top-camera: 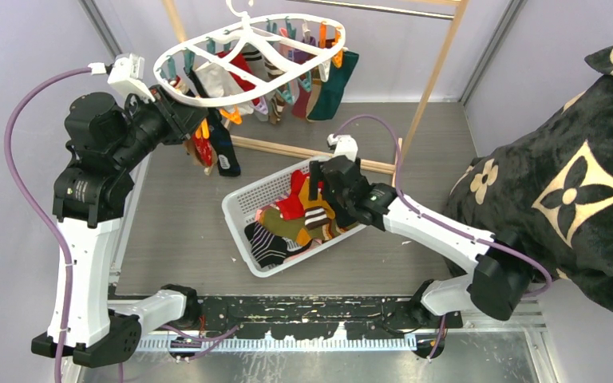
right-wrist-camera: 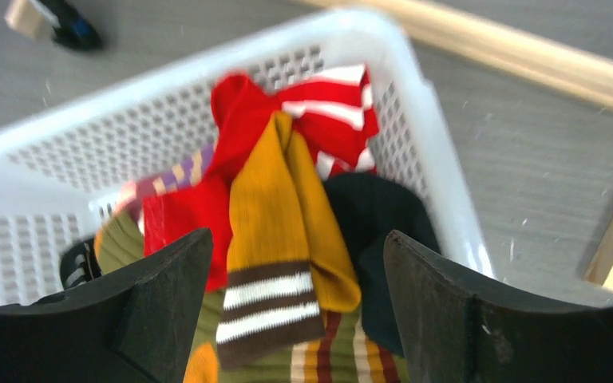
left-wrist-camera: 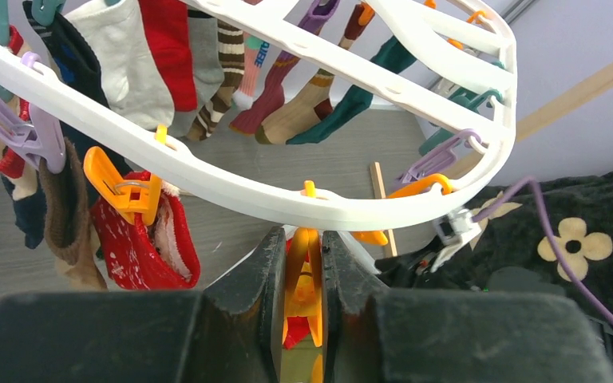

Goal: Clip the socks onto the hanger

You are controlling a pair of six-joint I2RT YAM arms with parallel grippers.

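Note:
The white oval hanger [top-camera: 243,102] carries several clips with socks hanging from its rim. In the left wrist view my left gripper is shut on an orange clip [left-wrist-camera: 304,295] at the hanger's near rim. Just left of it, a red sock [left-wrist-camera: 148,249] hangs beneath another orange clip [left-wrist-camera: 134,191]. My right gripper is over the laundry basket, its fingers apart. Between and beyond them lies a mustard sock [right-wrist-camera: 267,215] with a brown-and-white striped end, on top of the pile; nothing is gripped.
The white basket [top-camera: 243,251] holds several more socks, among them a black striped one [top-camera: 267,243] and a dark one [right-wrist-camera: 383,215]. Wooden stand bars [top-camera: 375,166] run behind it. At right sits a dark patterned cushion [top-camera: 567,175].

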